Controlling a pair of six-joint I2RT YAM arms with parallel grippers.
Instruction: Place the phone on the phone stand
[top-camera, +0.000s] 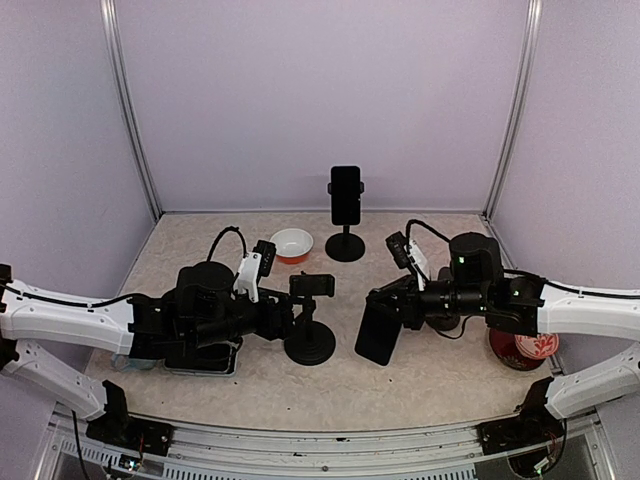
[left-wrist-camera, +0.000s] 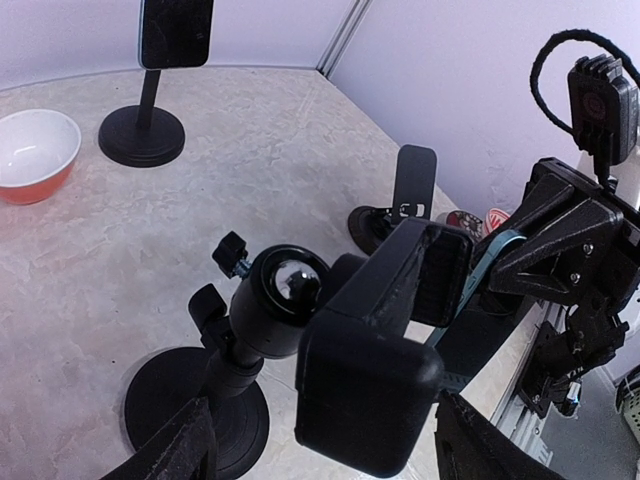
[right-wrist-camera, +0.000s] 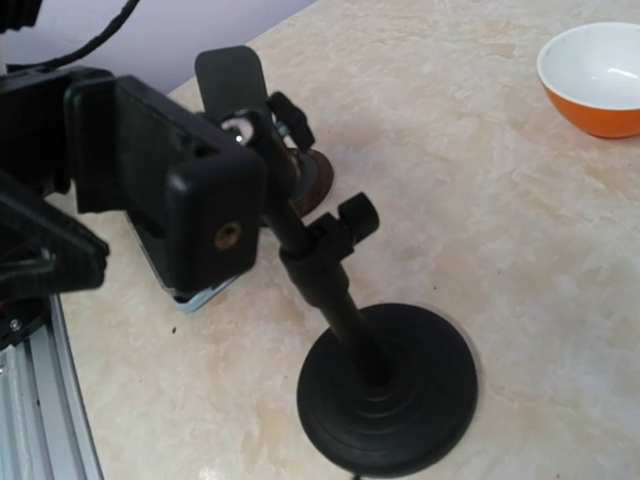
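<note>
A black phone stand (top-camera: 309, 342) with a round base and a clamp head (left-wrist-camera: 360, 400) stands at front centre. My left gripper (top-camera: 285, 318) is just left of that head, fingers part open on either side of it in the left wrist view. My right gripper (top-camera: 385, 295) is shut on a dark phone (top-camera: 377, 338), held tilted right of the stand; the left wrist view shows its light-blue edge. In the right wrist view the stand's clamp (right-wrist-camera: 215, 225) is close at left.
Another stand holding a phone (top-camera: 345, 195) is at the back. An orange-white bowl (top-camera: 292, 243) sits behind centre. A tray (top-camera: 200, 368) lies left, red dishes (top-camera: 520, 350) right. The front middle is otherwise clear.
</note>
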